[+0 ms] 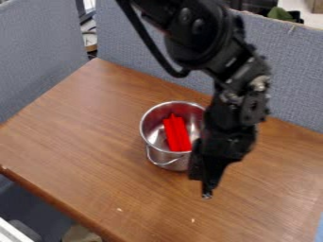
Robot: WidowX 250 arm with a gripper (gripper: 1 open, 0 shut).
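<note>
A metal pot (pixel 155 142) with a wire handle stands on the wooden table near the middle of the camera view. A red block (pixel 177 134) lies inside it. My black gripper (pixel 209 184) is low at the pot's right side, its fingertips in front of the pot's right edge, blurred. It looks shut, with nothing visible between its fingers; whether it touches the pot cannot be told.
Grey padded walls (pixel 44 57) border the table at the left and back. The wooden table (pixel 76 151) is clear left of the pot and in front of it.
</note>
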